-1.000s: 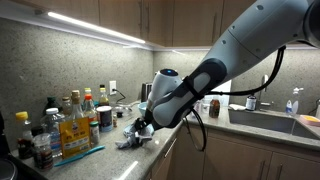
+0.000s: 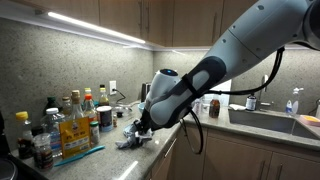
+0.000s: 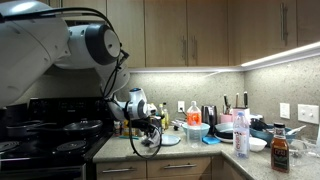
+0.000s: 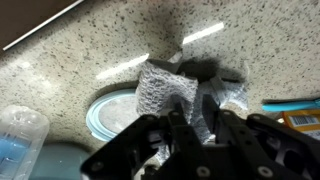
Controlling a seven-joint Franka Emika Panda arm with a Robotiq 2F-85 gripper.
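Note:
A crumpled grey-white cloth (image 4: 158, 88) lies on the speckled counter in the wrist view, bunched up under my gripper. The fingers are closed down on it, though the dark gripper body hides much of the grip. From exterior view 1, the gripper (image 2: 142, 130) points down at the counter, with the cloth (image 2: 130, 143) spread low around its tips. In exterior view 2 the gripper (image 3: 150, 140) is small, and the cloth cannot be made out clearly there.
A round, pale-blue-rimmed lid or dish (image 4: 98, 118) lies partly under the cloth. Nearby are a clear bottle (image 4: 20, 138) and a blue utensil (image 4: 290, 105). Several bottles (image 2: 75, 130) line the wall. The counter toward the sink (image 2: 265, 121) is mostly clear.
The arm's upper section has shifted slightly. The gripper stays low at the cloth, and the cloth shows no clear movement.

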